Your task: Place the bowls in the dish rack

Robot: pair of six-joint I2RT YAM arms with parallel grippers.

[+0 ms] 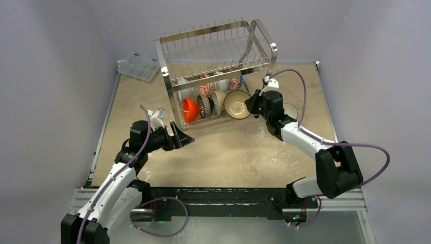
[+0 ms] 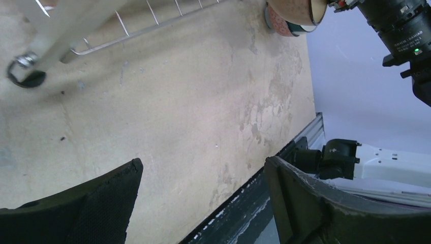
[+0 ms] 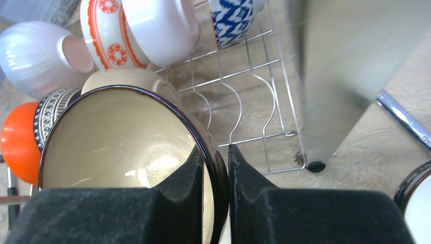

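My right gripper is shut on the rim of a cream bowl (image 3: 122,137) with a dark edge. In the top view that bowl is at the front right of the lower tier of the metal dish rack (image 1: 216,73), its inside turned toward the camera. Left of it in the rack are a beige bowl (image 1: 219,101), a dark patterned bowl (image 1: 205,106) and an orange bowl (image 1: 190,110). Behind them stand several more, including a red-and-white one (image 3: 109,35) and a blue-patterned one (image 3: 232,23). My left gripper (image 1: 184,138) stands open and empty in front of the rack's left side.
Another bowl (image 1: 290,111) sits on the table right of the rack, partly behind the right arm. The rack's upper tier is empty. A clear plastic box (image 1: 138,68) lies at the back left. The table's front middle is clear.
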